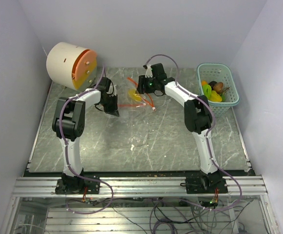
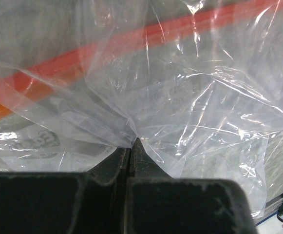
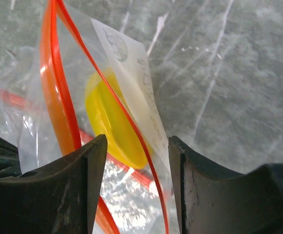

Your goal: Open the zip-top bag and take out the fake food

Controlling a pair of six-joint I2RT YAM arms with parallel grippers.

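Note:
A clear bag (image 1: 131, 103) with red-orange zip strips lies mid-table, its mouth facing right and spread apart. Inside it rests a yellow piece of fake food (image 3: 114, 122), seen through the plastic in the right wrist view. Gathered plastic runs into the tips of my left gripper, which is shut on the bag. At the bag's mouth my right gripper stands part open, its fingers apart. Between those fingers show the thin red edge of the mouth and the yellow food behind it; whether the fingers touch the plastic I cannot tell.
At the back right stands a pale green basket (image 1: 205, 64) holding several pieces of fake food. A white drum with an orange face (image 1: 63, 66) lies at the back left. The front of the table is clear.

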